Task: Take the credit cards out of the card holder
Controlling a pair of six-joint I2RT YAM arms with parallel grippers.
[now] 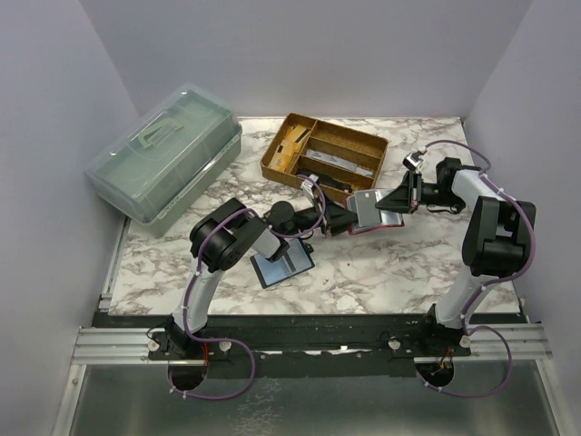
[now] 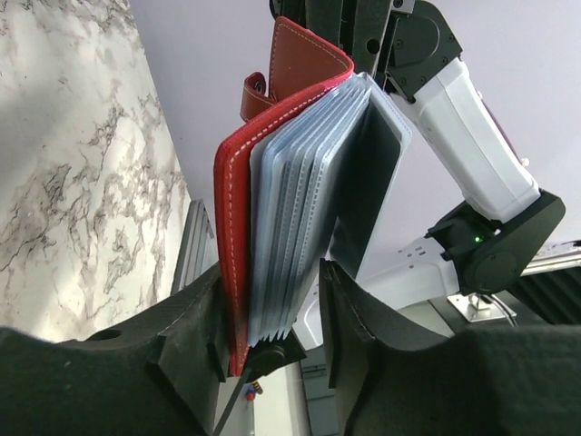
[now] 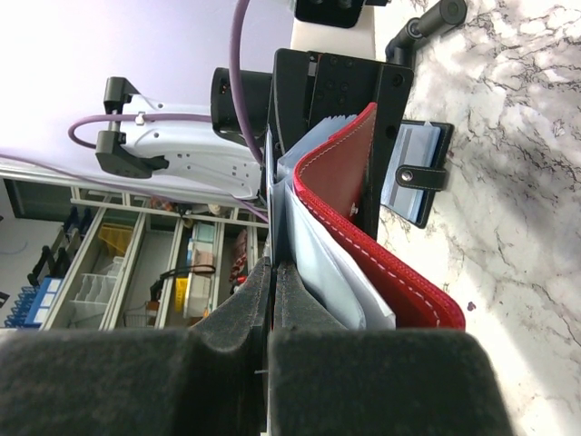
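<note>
A red leather card holder [image 2: 231, 236] with a stack of pale card sleeves [image 2: 290, 209] is held up between both grippers, also seen as the red-and-grey holder [image 1: 370, 211] in the top view. My left gripper is around the holder's near end, its fingers part open on either side of red cover and sleeves; whether it grips cannot be told. My right gripper is shut on the holder's thin edge, among the sleeves and red cover [image 3: 381, 263]. Individual cards inside are hidden or hard to tell.
A second, pale-blue card holder [image 1: 282, 266] lies on the marble table below my left arm. A brown divided box [image 1: 354, 137] stands behind the grippers, a clear lidded container [image 1: 163, 145] at the left. The table's front middle is clear.
</note>
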